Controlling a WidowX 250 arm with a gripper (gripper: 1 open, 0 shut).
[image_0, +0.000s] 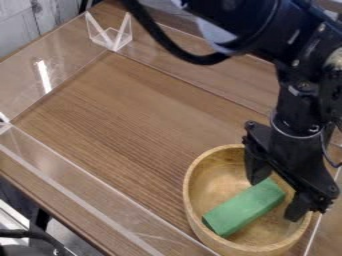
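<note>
My black gripper (278, 178) reaches down into a tan bowl (209, 168) at the lower right of the camera view, its fingers open and spread apart, one on the left near the bowl's back and one over its right side. A green block (243, 209) lies in the bowl between and below the fingers, slanting from lower left to upper right; I cannot tell whether a finger touches it.
A wooden table (114, 130) has much clear room left of the bowl. A clear plastic holder (110, 32) stands at the back left. Cables and a dark frame show at the lower left edge.
</note>
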